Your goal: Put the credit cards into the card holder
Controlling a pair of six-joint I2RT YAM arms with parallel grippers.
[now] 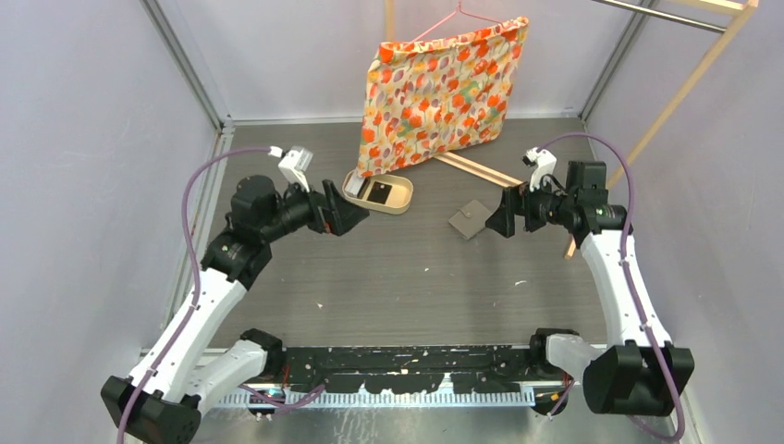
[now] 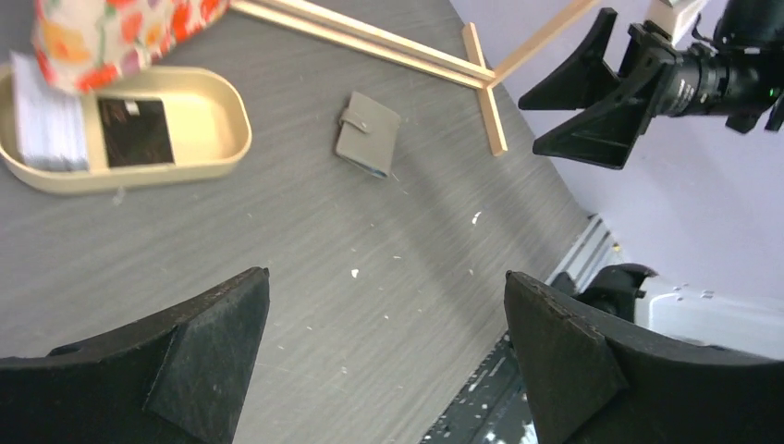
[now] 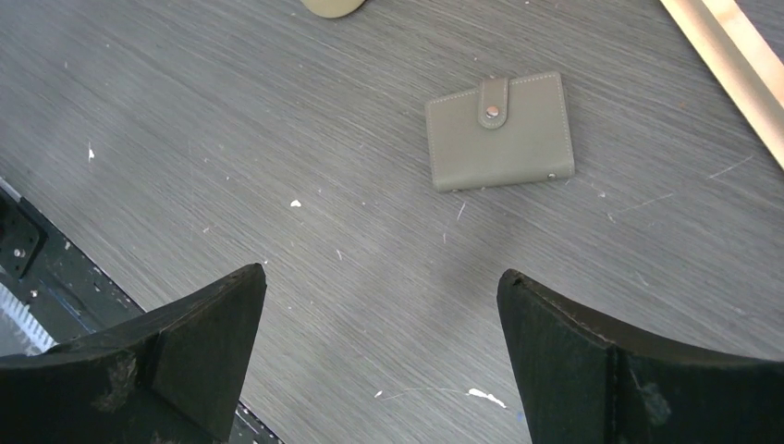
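A grey card holder (image 1: 470, 218) with a snapped strap lies flat on the floor, right of centre; the right wrist view shows it (image 3: 499, 143) clearly. A beige tray (image 1: 399, 194) holds white and black flat card-like items (image 2: 51, 125), partly hidden by the hanging cloth. My left gripper (image 1: 344, 210) is open and empty, raised before the tray to its lower left. My right gripper (image 1: 507, 211) is open and empty, above the floor just to the right of the card holder.
A floral cloth (image 1: 439, 88) hangs over the tray's back edge. Wooden rails (image 1: 481, 169) lie behind the holder, with a wooden frame at right. The floor's front middle is clear.
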